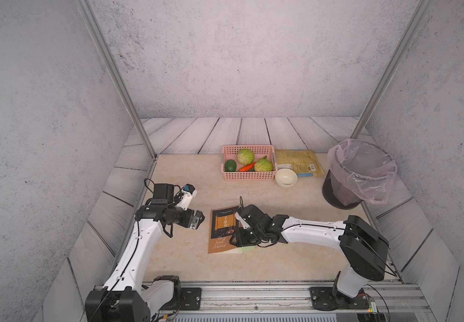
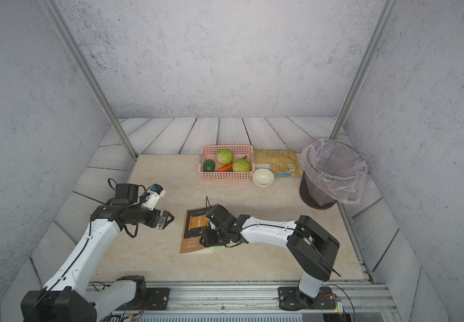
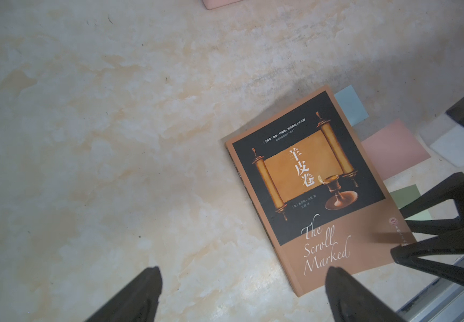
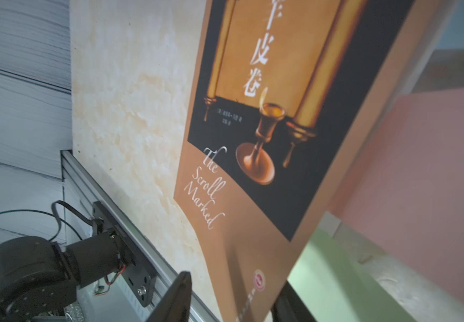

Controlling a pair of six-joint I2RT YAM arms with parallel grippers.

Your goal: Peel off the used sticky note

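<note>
The brown and black book [image 3: 318,187] lies on the table, its cover reading "The Scroll Marked". Three sticky notes stick out past its right edge: a blue note [image 3: 351,104], a pink note [image 3: 394,148] and a green note [image 3: 405,194]. At the lower right corner of the book is my right gripper; its fingers stand apart with the cover's lower part between them, and that part of the cover looks bent. The green note lies just beyond one finger [image 4: 291,308]. My left gripper is open and empty, held left of the book.
A lined trash bin [image 1: 358,171] stands at the back right. Along the back are a pink basket [image 1: 249,176] of vegetables, a white bowl [image 1: 286,177] and a golden packet [image 1: 299,161]. The table left of the book is clear.
</note>
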